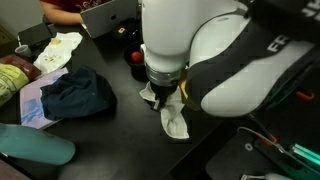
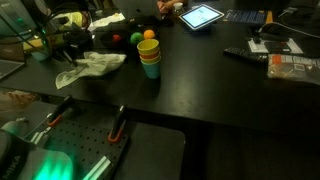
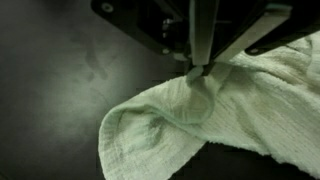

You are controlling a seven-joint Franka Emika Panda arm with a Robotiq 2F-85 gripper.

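Observation:
A white cloth lies loosely spread on the dark table, a fold of it bunched up at the fingertips. My gripper is shut on that fold, seen from above in the wrist view. In exterior view 1 the arm covers part of the cloth, and one flap hangs out towards the near side. From the other side, exterior view 2 has the cloth mostly flat near the table edge, with the gripper at its left end.
Stacked yellow and teal cups stand beside the cloth. A dark bowl with a red item is close to the arm. Dark folded fabric and a teal cylinder lie left. Table right of the cups has a remote control and a packet on it.

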